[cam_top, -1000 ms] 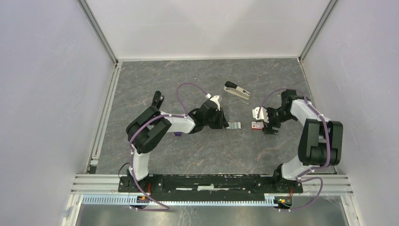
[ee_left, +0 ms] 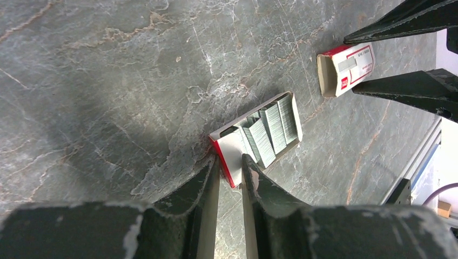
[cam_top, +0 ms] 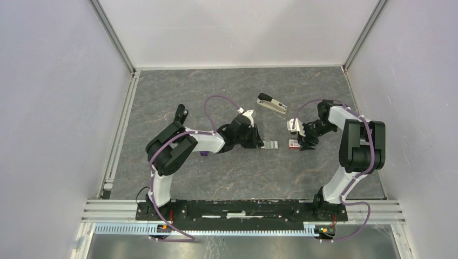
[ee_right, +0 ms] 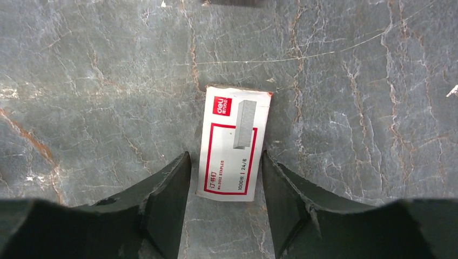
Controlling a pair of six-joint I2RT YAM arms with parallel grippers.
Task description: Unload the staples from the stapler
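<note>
A white and red staple tray (ee_left: 229,154), holding several strips of staples (ee_left: 275,127), lies on the tabletop. My left gripper is at its near end, the narrowly spaced fingers straddling the red end edge; whether they clamp it is unclear. To the right lies the white and red box sleeve, its empty open end facing the tray in the left wrist view. Around the sleeve stand the fingers of my right gripper, parted, with a gap on the sleeve's left side. The stapler (cam_top: 273,103) rests farther back, apart from both grippers.
A black object (cam_top: 182,111) is behind the left arm, and a small purple item (cam_top: 204,153) shows beneath it. Bare grey tabletop (cam_top: 243,178) spreads out in front. Some free surface separates tray and sleeve.
The right arm has shifted left, bringing its gripper down and slightly left around the sleeve. The tray and my left gripper have crept a little to the right. The stapler is unmoved.
</note>
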